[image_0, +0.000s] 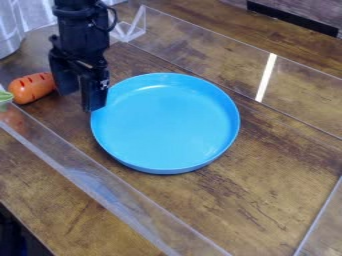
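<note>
The black robot gripper (78, 80) hangs at the upper left, its fingers low beside the left rim of a round blue plate (166, 120). An orange toy carrot (32, 87) with a pale green top lies on the wooden surface just left of the gripper. Whether the fingers are apart or closed on anything is unclear in this view.
Bare wooden surface (227, 210) surrounds the plate on the right and front. Clear plastic strips or panels cross the left, front and right. A pale cylindrical object (11, 22) stands at the top left corner.
</note>
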